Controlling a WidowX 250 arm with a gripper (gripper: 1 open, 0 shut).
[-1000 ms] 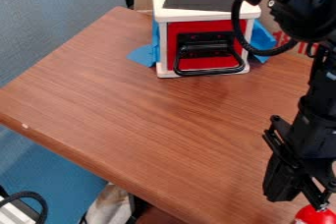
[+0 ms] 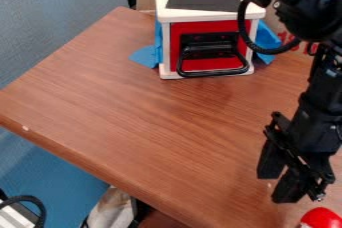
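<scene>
My black gripper (image 2: 294,172) hangs low over the right part of the wooden table, pointing down. Just below it, at the bottom right edge, is a red round object (image 2: 321,220) with a white top patch, only partly in view. I cannot tell whether the fingers are open or shut.
A white box with a red front (image 2: 209,32) and a black handle stands at the back on blue sheeting (image 2: 144,54). The middle and left of the wooden table (image 2: 120,112) are clear; its left edge drops to a blue floor.
My gripper has moved slightly up and to the left, uncovering a little more around the red object. The box and table are unchanged.
</scene>
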